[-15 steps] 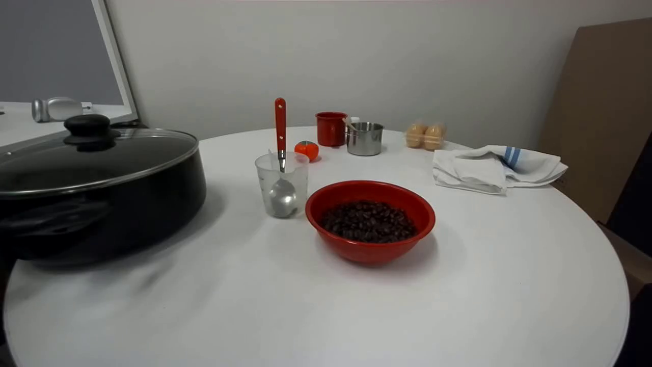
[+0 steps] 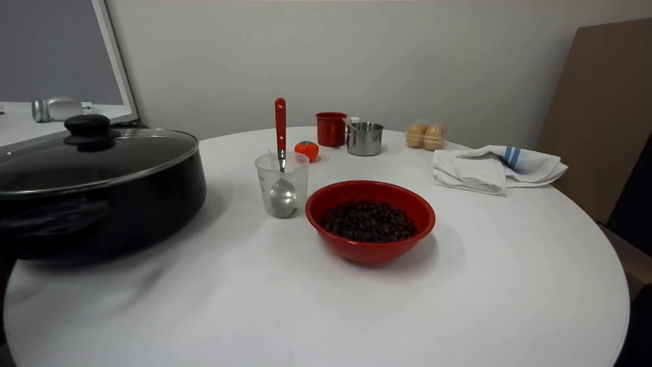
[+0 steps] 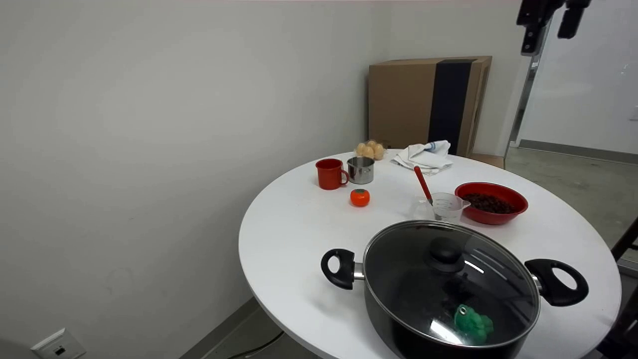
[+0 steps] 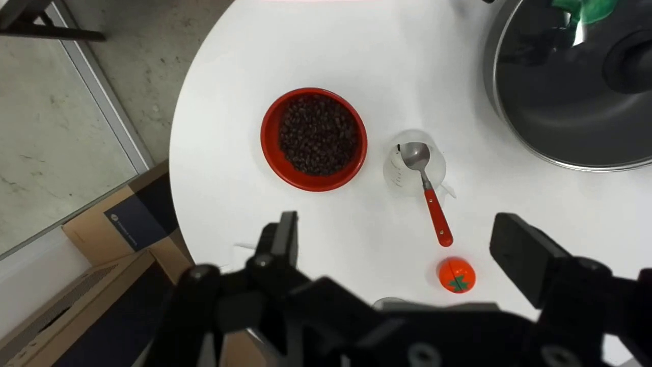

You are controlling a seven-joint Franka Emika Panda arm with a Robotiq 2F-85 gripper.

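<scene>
Wide open and empty, my gripper hangs high above the white table; in exterior view 2 its dark fingers [image 3: 530, 39] show at the top right. Below it in the wrist view, a spoon [image 4: 437, 217] with a red handle leans in a clear measuring cup [image 4: 397, 174]. Beside that cup sits a red bowl [image 2: 370, 247] of dark beans [image 2: 368, 221]. A large black pot [image 3: 389, 314] under a glass lid [image 3: 406, 263] stands at the near side in exterior view 2, with something green [image 3: 472, 324] seen through or reflected in the glass.
An orange-red tomato-like item [image 3: 359, 197], a red mug [image 3: 329, 174], a steel cup [image 2: 364, 140], eggs [image 2: 425, 136] and a folded white towel [image 2: 498, 168] occupy the table's far part in exterior view 1. The table's front [image 2: 318, 315] is clear there.
</scene>
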